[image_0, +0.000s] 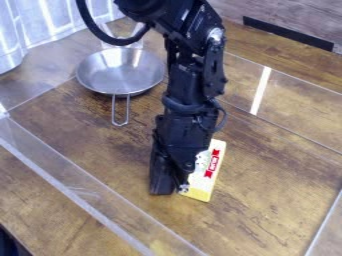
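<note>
My black gripper (178, 181) reaches down to the wooden table in the middle of the view, its fingertips low just left of a yellow and white box with a red label (206, 172). The box lies just right of the gripper and is partly hidden behind it. The gripper looks shut; whether anything is between its fingers is hidden.
A silver pan (120, 70) with its handle toward the front sits at the back left. The wooden tabletop (267, 190) is bare to the right and front left. Pale tape strips cross the table. A white curtain hangs at the far left.
</note>
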